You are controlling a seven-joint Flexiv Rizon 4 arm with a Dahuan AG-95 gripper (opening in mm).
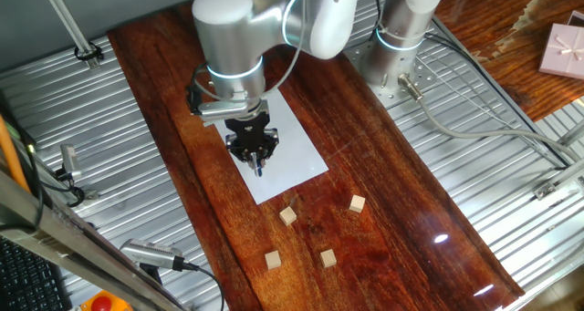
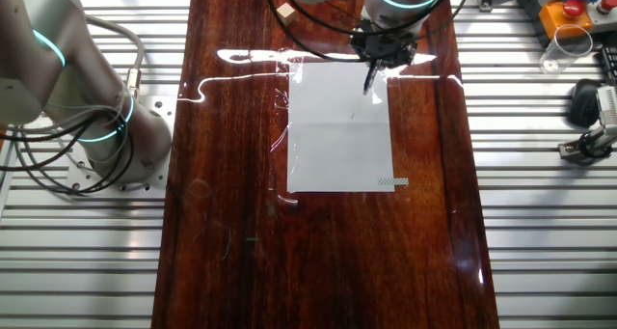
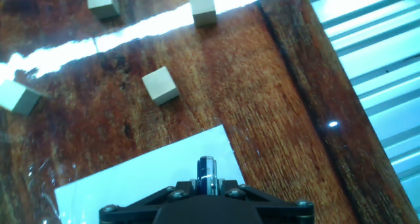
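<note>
A slim, dark, shiny pen (image 3: 207, 170) stands between the fingers of my gripper, which is shut on it. In exterior view 1, the gripper (image 1: 255, 156) is over the left part of a white sheet of paper (image 1: 294, 155), pen pointing down. From the other side, the pen (image 2: 370, 76) appears over the end of the paper (image 2: 337, 153) near the arm. Whether its tip touches the sheet, I cannot tell. A tiny dark speck shows on the paper beyond the tip.
Several small pale wooden cubes lie apart on the brown table (image 1: 401, 211), the nearest cube (image 1: 288, 216) just off the paper's corner. A small checkered strip (image 2: 392, 181) lies at the paper's edge. Bare tabletop surrounds the sheet; slatted metal surfaces flank the table.
</note>
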